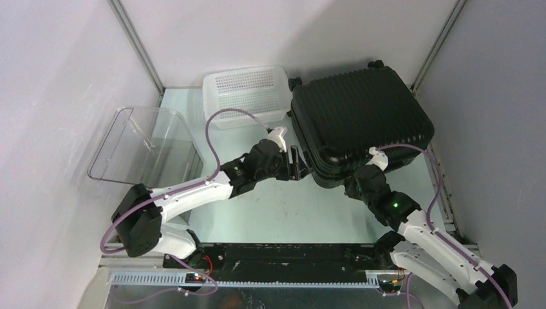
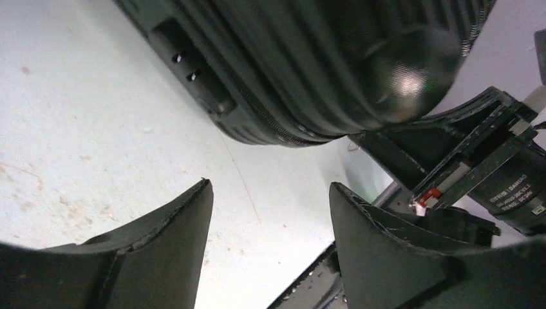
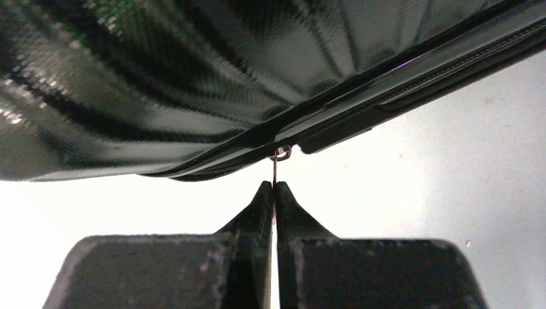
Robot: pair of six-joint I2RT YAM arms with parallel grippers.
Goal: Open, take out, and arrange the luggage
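A black ribbed suitcase [image 1: 360, 116] lies flat at the back right of the table, turned at an angle, with zippers along its side. My right gripper is shut on a thin zipper pull, seen edge-on below its metal ring [image 3: 281, 153] at the suitcase's lower edge. From the left wrist view, the right gripper's tip meets the suitcase's front corner. The left gripper stands open, its fingers apart and nothing between them. In the top view it is close to the suitcase's left front corner, beside the latch side [image 2: 193, 74].
A white perforated basket [image 1: 216, 106] stands at the back, touching or very near the suitcase's wheel [image 1: 294, 84]. At the left is a clear bin [image 1: 102, 145]. The front middle of the table [image 1: 283, 215] is bare.
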